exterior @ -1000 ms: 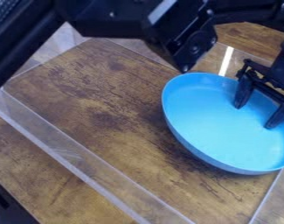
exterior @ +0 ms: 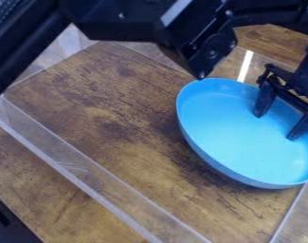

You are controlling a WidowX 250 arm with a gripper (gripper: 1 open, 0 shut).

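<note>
A large light-blue bowl [exterior: 226, 138] rests on the wooden surface at the right. My black gripper [exterior: 277, 121] reaches into it from the upper right, its two fingers apart and pointing down inside the bowl near the back and right side. The gripper is open, with nothing visible between the fingertips. My dark arm crosses the top of the view.
The wooden board [exterior: 93, 123] is clear to the left of the bowl. Clear plastic strips run along its front left edge. A dark object [exterior: 7, 220] sits in the lower left corner.
</note>
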